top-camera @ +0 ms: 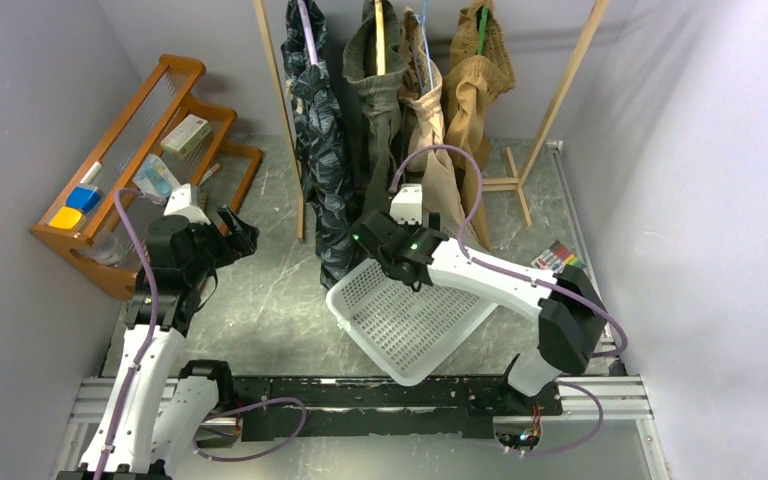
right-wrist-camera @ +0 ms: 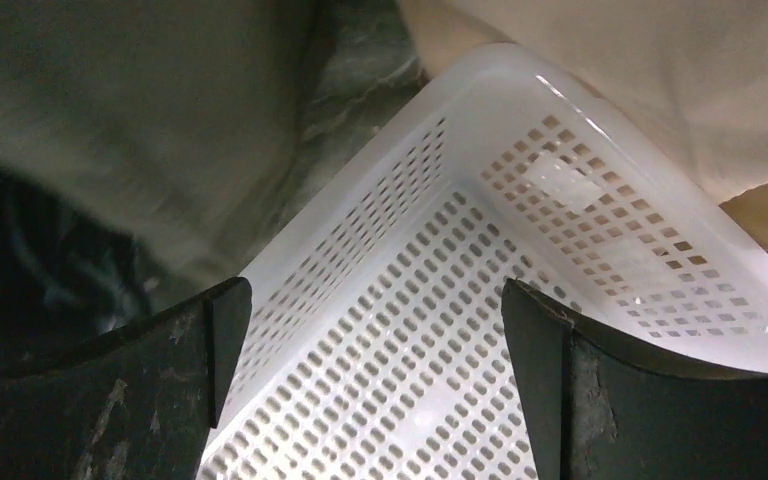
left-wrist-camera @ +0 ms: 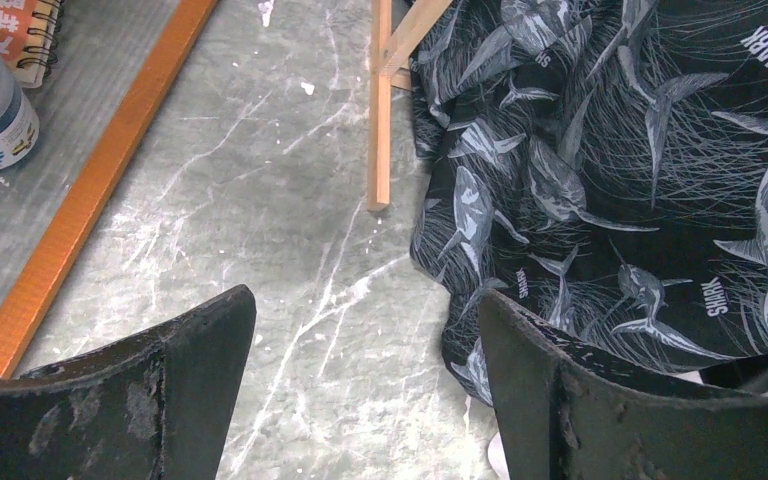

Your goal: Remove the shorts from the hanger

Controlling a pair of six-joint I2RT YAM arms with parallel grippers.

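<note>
Four pairs hang side by side at the back: dark patterned shorts (top-camera: 324,160), olive green shorts (top-camera: 378,120), beige shorts (top-camera: 427,120) and brown shorts (top-camera: 470,100). Purple (top-camera: 309,35), yellow (top-camera: 380,40) and green hanger (top-camera: 482,30) parts show at their tops. My left gripper is open and empty, left of the patterned shorts (left-wrist-camera: 600,200). Over the basket's back edge, close in front of the olive and patterned shorts, my right gripper stands open, with the basket and some of the shorts seen beyond its fingers. Its arm hides part of the hanging legs in the top view.
A white perforated basket (top-camera: 355,335) stands on the floor below the right arm. The rack's wooden posts (top-camera: 565,85) flank the clothes. An orange wooden shelf (top-camera: 115,150) with small goods is at the left; a colourful pack (top-camera: 558,257) lies at the right. Floor left of the basket is clear.
</note>
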